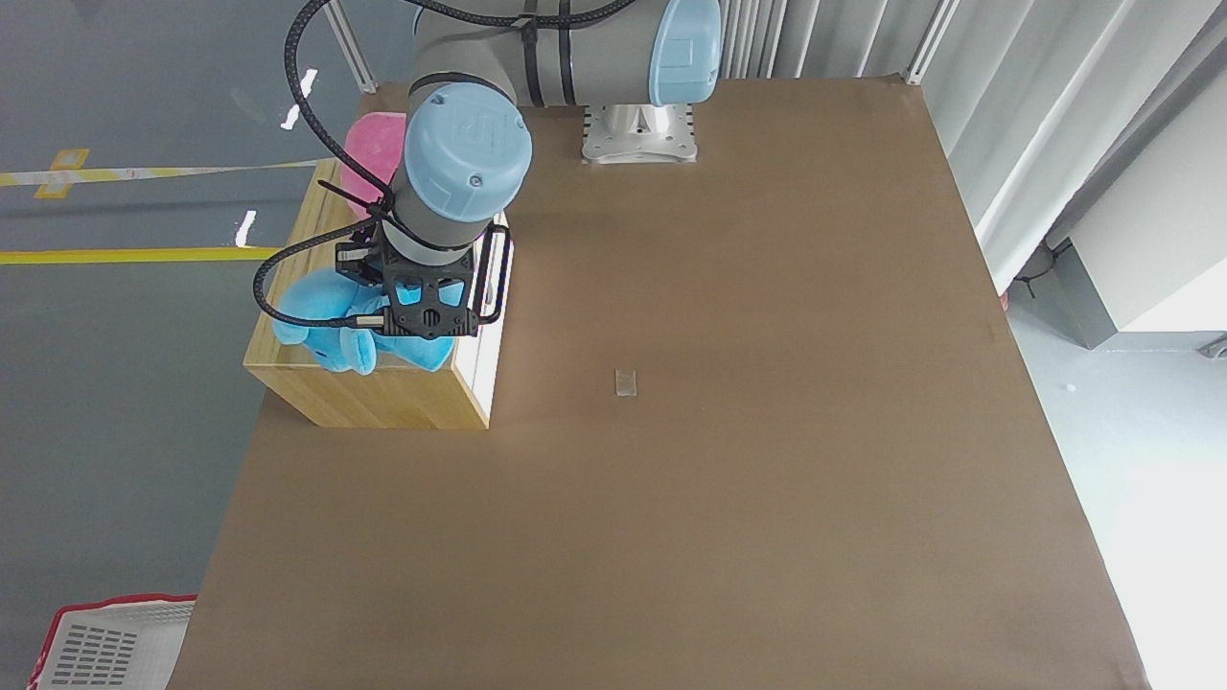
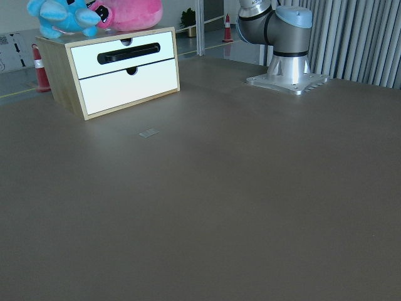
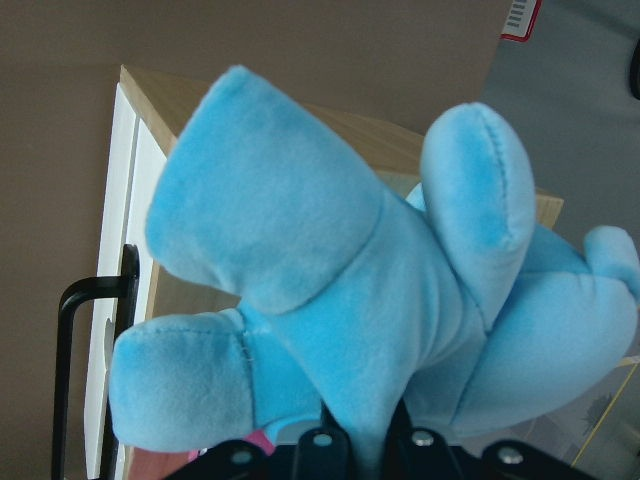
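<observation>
My gripper is shut on a light blue plush toy (image 3: 270,200), with its fabric pinched between the black fingertips at the bottom of the wrist view. In the front view the toy (image 1: 345,345) hangs or rests at the near end of a wooden drawer cabinet (image 1: 368,397), under the gripper; its contact with the top is unclear. A pink plush (image 2: 135,12) is on the cabinet top in the left view, beside the blue one. The cabinet's white front (image 2: 128,89) has two drawers, with a black handle on the upper one.
The brown table (image 1: 805,402) is largely clear apart from a small transparent patch (image 1: 626,381). A red-rimmed basket (image 1: 109,644) sits off the table at lower left. A curtain (image 1: 1024,103) borders the right side.
</observation>
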